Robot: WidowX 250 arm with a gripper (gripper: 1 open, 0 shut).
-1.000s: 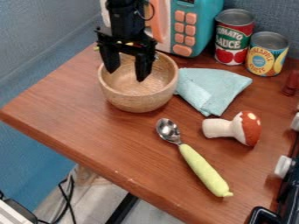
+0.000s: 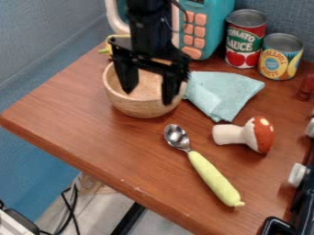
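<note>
My black gripper (image 2: 147, 83) hangs over the wooden bowl (image 2: 132, 103), its two fingers apart and pointing down, with nothing between them. The bowl sits on the wooden table at the left-centre. Right of it lies a folded light-blue cloth (image 2: 221, 92). A spoon with a pale yellow handle (image 2: 215, 177) lies in front, beside a red-capped toy mushroom (image 2: 255, 135).
A tomato can (image 2: 244, 41), a yellow can (image 2: 280, 60) and a teal microwave (image 2: 203, 23) stand at the back. A small red bottle (image 2: 307, 87) and black object (image 2: 288, 216) are at the right edge. The table's left front is clear.
My gripper has shifted a little to the right and turned, its fingers now lower at the bowl's right side.
</note>
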